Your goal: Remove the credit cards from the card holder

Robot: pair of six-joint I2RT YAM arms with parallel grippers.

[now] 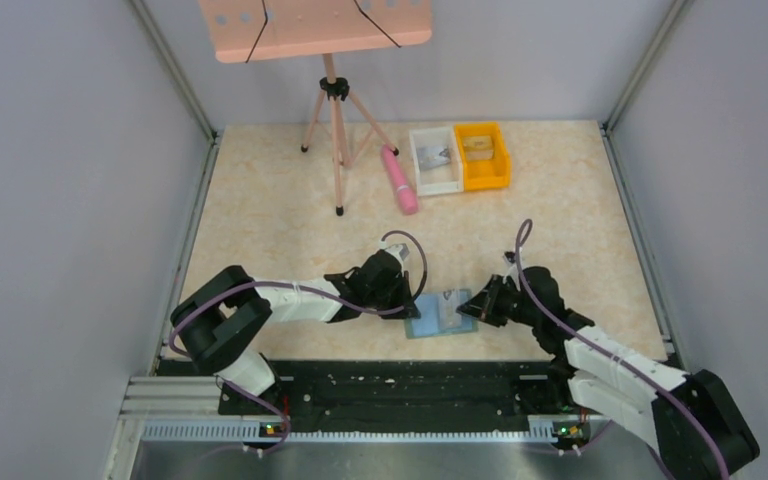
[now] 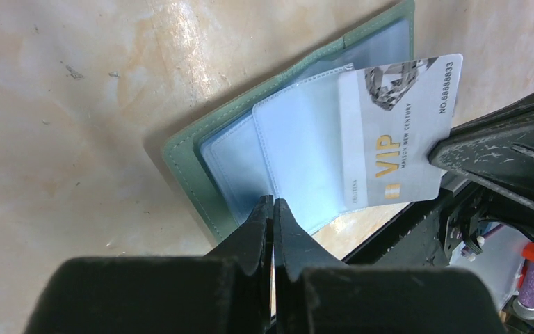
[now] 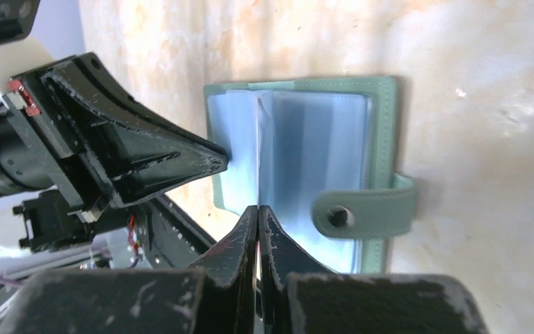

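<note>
The open card holder [image 1: 425, 326] lies on the table, with a green border and light-blue clear sleeves [image 2: 299, 136]. A silver VIP card [image 2: 396, 129] extends to the right of the sleeve, its left end at the sleeve's edge; whether that end is still inside, I cannot tell. My right gripper [image 1: 463, 311] is shut on the card's right side; in the right wrist view the card shows edge-on as a thin line rising from the fingertips. My left gripper is shut at the sleeve's lower edge. Whether it pinches the sleeve is unclear.
Toward the back stand a white bin [image 1: 438, 181] and a yellow bin [image 1: 501, 160], with things inside. A pink bottle [image 1: 399, 182] lies beside the tripod stand [image 1: 337, 130]. The holder's snap strap [image 3: 382, 212] sticks out over its edge. Table around it is free.
</note>
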